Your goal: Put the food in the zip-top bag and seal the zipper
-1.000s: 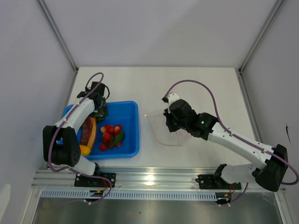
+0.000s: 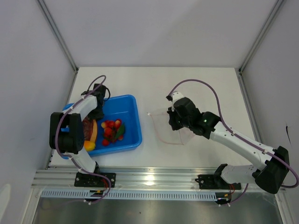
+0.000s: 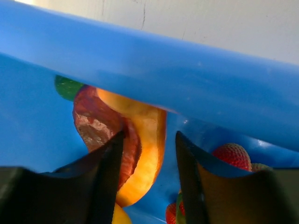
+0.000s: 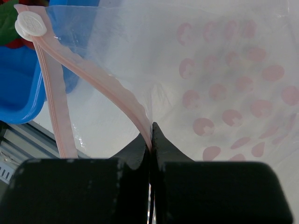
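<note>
My left gripper (image 2: pixel 97 115) is over the left part of the blue tray (image 2: pixel 134 116). Its fingers stand apart in the left wrist view, with nothing gripped between them. Beyond the fingertips lie a yellow-orange curved food (image 3: pixel 152 140) and a brown-red piece (image 3: pixel 96 114), side by side. My right gripper is shut on the pink zipper edge of the clear zip top bag (image 4: pixel 126 60). The bag's two edge strips spread apart from the white slider (image 4: pixel 31 23), leaving the mouth gaping. From above, the zip top bag (image 2: pixel 163 128) hangs beneath the right gripper (image 2: pixel 172 120).
Red fruits (image 2: pixel 108 133) and a green pepper-like piece (image 2: pixel 121 129) sit mid-tray. Another yellow item (image 2: pixel 88 146) is at the tray's near left. The tray's rim (image 3: pixel 154 65) crosses the left wrist view. Table behind the bag is clear.
The blue tray has shifted slightly right and toward the back, with the left gripper also a little to the right. Earlier, the right gripper and bag moved slightly right.
</note>
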